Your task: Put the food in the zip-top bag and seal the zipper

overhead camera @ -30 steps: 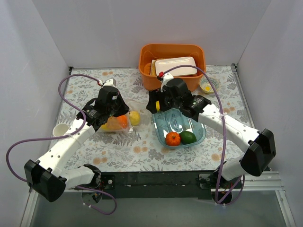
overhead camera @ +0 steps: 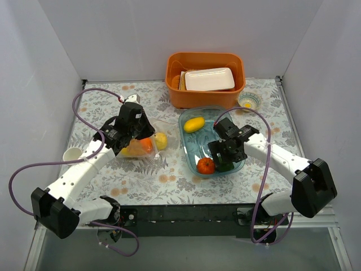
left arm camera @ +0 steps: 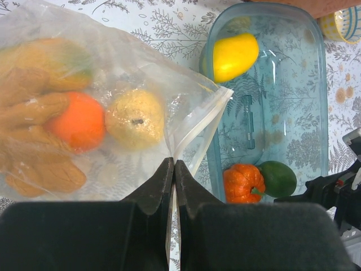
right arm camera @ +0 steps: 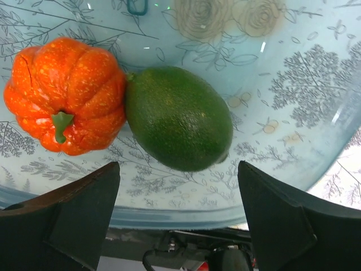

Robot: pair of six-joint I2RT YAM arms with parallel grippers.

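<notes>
A clear zip top bag [left arm camera: 130, 62] lies on the table at left, with an orange fruit [left arm camera: 79, 121], a round yellow fruit [left arm camera: 135, 118], a mango-like fruit [left arm camera: 53, 59] and a tan, finger-like piece [left arm camera: 36, 121] inside. My left gripper is shut on the edge of the bag's mouth. In the blue tray [overhead camera: 185, 144] sit a green lime-like fruit [right arm camera: 177, 118], a small orange pumpkin [right arm camera: 67, 96] touching it, and a yellow fruit [overhead camera: 194, 125] at the far left. Over the lime, my right gripper stands open, nothing between its fingers.
Behind the blue tray stands an orange bin [overhead camera: 204, 101] holding a white dish [overhead camera: 210, 79]. A small patterned bowl [overhead camera: 249, 101] is at the back right, and a white cup [overhead camera: 72, 154] at the left edge.
My right gripper has swung from near the yellow fruit, across the blue tray and toward its front, over the green fruit. The left arm has stayed put at the bag.
</notes>
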